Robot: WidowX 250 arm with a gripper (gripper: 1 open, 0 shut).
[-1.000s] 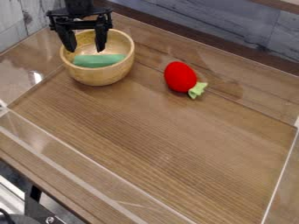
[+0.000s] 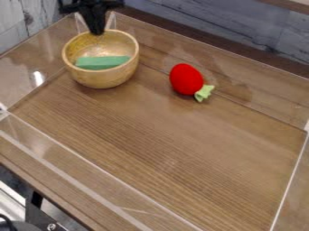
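Observation:
A wooden bowl (image 2: 100, 79) sits at the upper left of the table, with a green block (image 2: 104, 62) lying inside it. The black gripper (image 2: 101, 27) is above the back rim of the bowl, partly cut off by the top edge of the view. It is small and dark here; it looks shut, with nothing visible held by it. A red object with a pale green tip (image 2: 187, 79), like a toy vegetable, lies right of the bowl.
The wooden table (image 2: 169, 162) is clear in the middle, front and right. Pale walls border it at the left and back. Some dark cables or parts show at the bottom left corner.
The gripper has risen up and back from the bowl, toward the top edge of the view. The bowl and red object look unmoved.

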